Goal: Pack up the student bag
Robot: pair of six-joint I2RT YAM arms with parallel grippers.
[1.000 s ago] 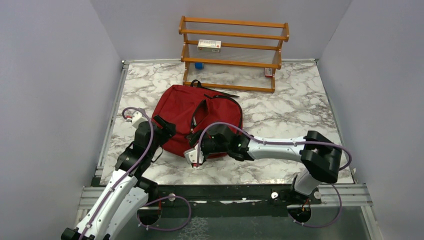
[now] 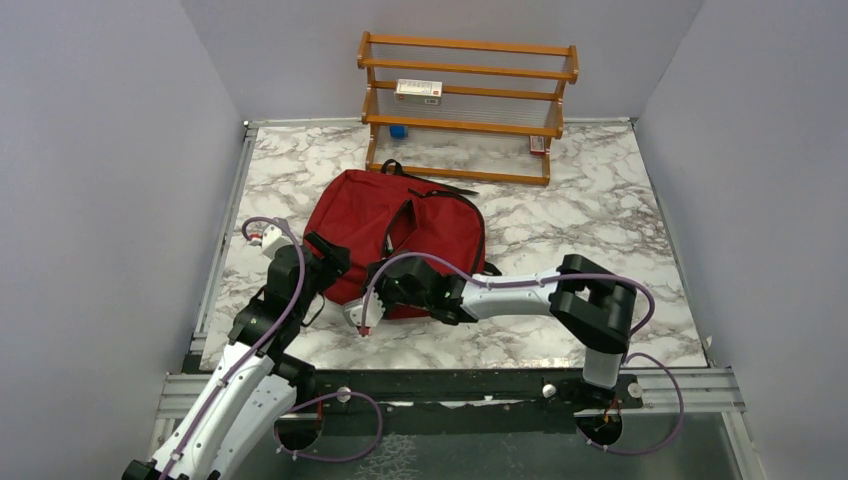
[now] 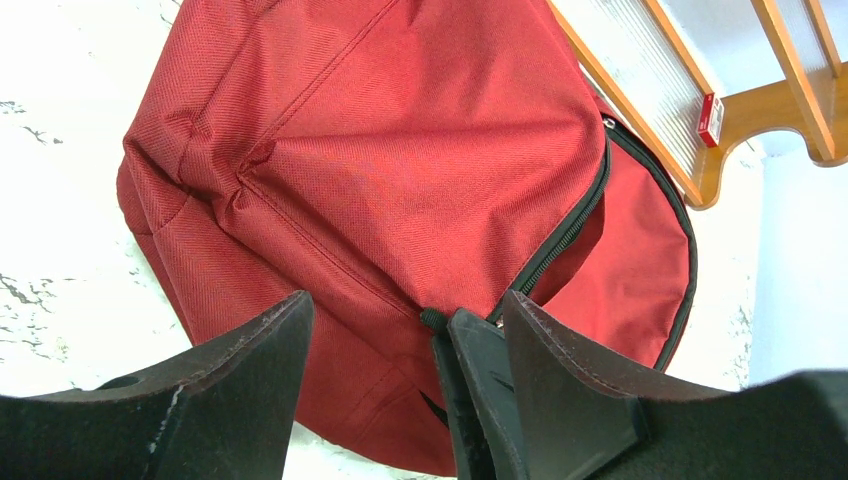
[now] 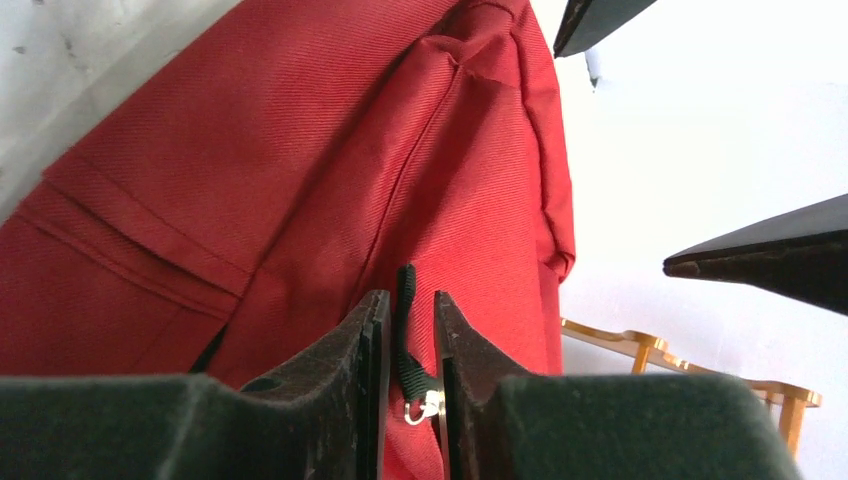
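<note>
The red bag (image 2: 340, 215) lies on the table with its front pocket zipper (image 3: 555, 245) partly open. My left gripper stands open over the bag's left part. My right gripper is low at the bag, its fingers narrowly apart on either side of a black zipper pull (image 4: 416, 390); whether they grip it cannot be seen clearly. In the left wrist view the right gripper's dark body appears between my left fingers.
A wooden rack (image 2: 465, 123) stands at the back, holding a white box (image 2: 418, 91), a blue item (image 2: 397, 131) and a red box (image 2: 537, 144). Marble table (image 2: 590, 220) is clear on the right.
My right arm and gripper have moved leftward along the bag's front. The left arm and the bag look almost unchanged.
</note>
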